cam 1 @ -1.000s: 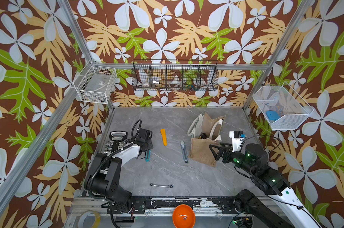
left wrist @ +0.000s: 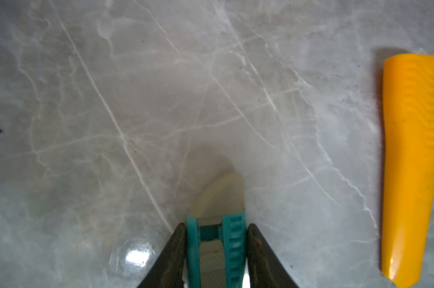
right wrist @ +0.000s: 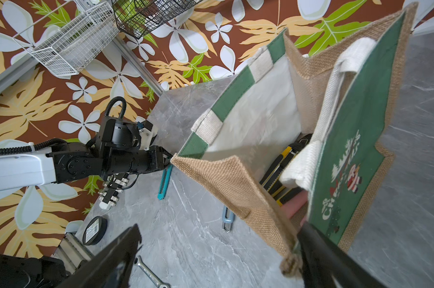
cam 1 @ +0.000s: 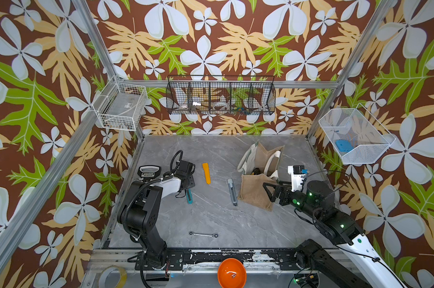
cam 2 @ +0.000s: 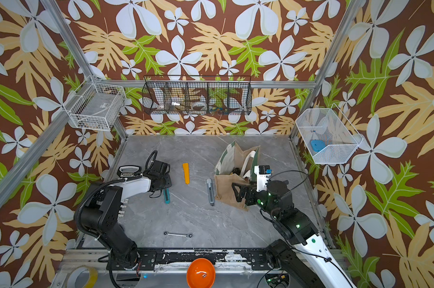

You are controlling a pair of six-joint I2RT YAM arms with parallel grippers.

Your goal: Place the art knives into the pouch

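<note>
A teal art knife (cam 1: 189,196) lies on the grey table at left, under my left gripper. In the left wrist view its fingertips sit at both sides of the knife's teal end; whether they grip it is unclear. An orange knife (left wrist: 411,158) and a grey-blue knife (cam 1: 232,192) lie to the right. The burlap pouch (cam 1: 255,189) stands open at centre right, with yellow-black items inside. My right gripper is open beside the pouch's near side.
A wrench (cam 1: 203,234) lies near the front edge, a black-and-silver item (cam 1: 148,171) at far left. Wire baskets hang on the frame at back and sides. The table's middle front is clear except for the wrench.
The left arm has shifted slightly right over the teal knife. The right arm and the pouch look unchanged.
</note>
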